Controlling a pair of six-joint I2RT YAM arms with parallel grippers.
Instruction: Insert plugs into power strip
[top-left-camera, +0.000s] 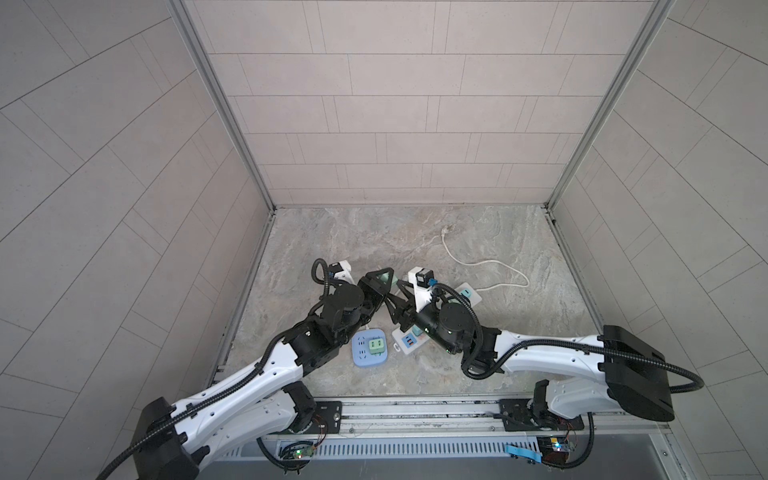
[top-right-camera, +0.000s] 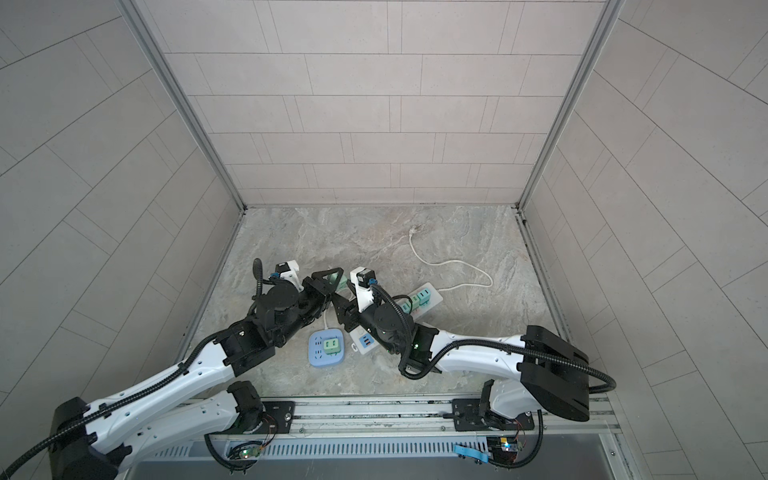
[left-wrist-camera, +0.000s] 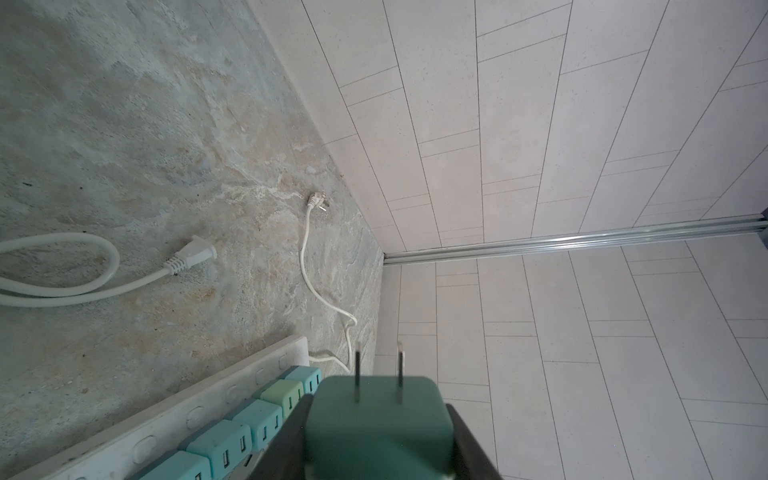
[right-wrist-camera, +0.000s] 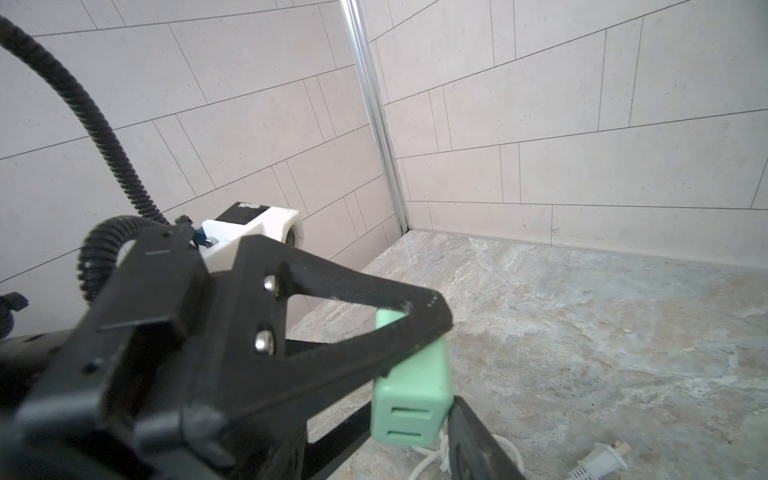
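Note:
My left gripper (top-left-camera: 382, 280) is shut on a mint green plug (left-wrist-camera: 376, 436) with two prongs, raised at the centre. My right gripper (top-right-camera: 342, 302) has its part-open fingers either side of that plug (right-wrist-camera: 408, 404), close to the left gripper; whether they touch it is unclear. The long white power strip (left-wrist-camera: 280, 348) lies beneath, carrying several teal and green plugs (top-right-camera: 417, 297), partly hidden by the right arm. A blue square strip (top-left-camera: 360, 352) with a green plug on it lies at the front centre.
White cables (left-wrist-camera: 96, 284) lie loosely on the marble floor (right-wrist-camera: 640, 336), one ending in a plug (left-wrist-camera: 316, 200) near the back wall. The far right of the floor is clear; tiled walls enclose three sides.

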